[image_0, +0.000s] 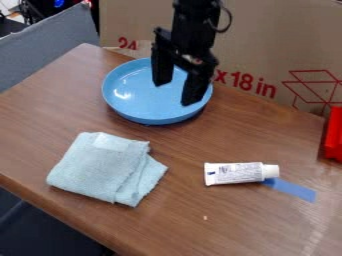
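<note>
The black gripper (178, 75) hangs over the right part of a blue plate (130, 95) at the back of the wooden table, its fingers apart and open, with nothing visible between them. A folded pale blue cloth (104, 170) lies at the front left. A white tube (234, 172) lies at the right, on or beside a strip of blue tape (293, 190).
A red object (333, 135) is cut off at the right edge. A cardboard panel (274, 55) stands behind the table. The table's left edge drops to a dark area. The middle of the table is clear.
</note>
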